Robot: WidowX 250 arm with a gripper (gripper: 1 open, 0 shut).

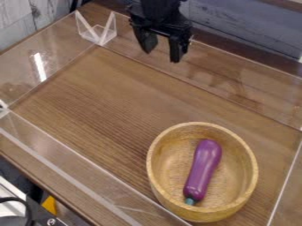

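Note:
My gripper (160, 46) is a black device at the top centre of the camera view, open over the bare wooden table, with nothing visible between its fingers. In the lower right sits a tan bowl (165, 168) holding a long purple object (203, 166) with a small teal tip at its lower end, like an eggplant or similar vegetable.
A clear plastic holder (97, 28) stands at the top left, left of the gripper. The middle and left of the wooden table (94, 106) are clear. A dark cable lies at the bottom-left corner, beside the table's edge.

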